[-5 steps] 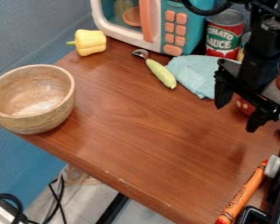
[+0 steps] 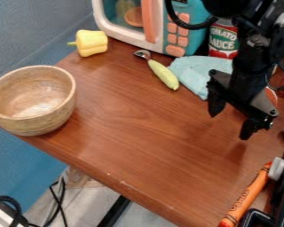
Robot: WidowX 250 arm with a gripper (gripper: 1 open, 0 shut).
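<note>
My black gripper (image 2: 230,118) hangs over the right part of the wooden table, its two fingers apart and angled downward, with nothing visible between them. Behind it lies a light blue cloth (image 2: 194,73). A spoon with a pale yellow handle (image 2: 163,74) lies left of the cloth. A wooden bowl (image 2: 31,97) sits at the left edge of the table.
A toy microwave (image 2: 148,22) and a tomato sauce can (image 2: 223,42) stand at the back. A yellow toy (image 2: 89,43) sits at the back left. An orange crayon-shaped object (image 2: 243,203) lies at the right front. The table's middle is clear.
My gripper has moved left and slightly down, now covering part of the cloth's right side.
</note>
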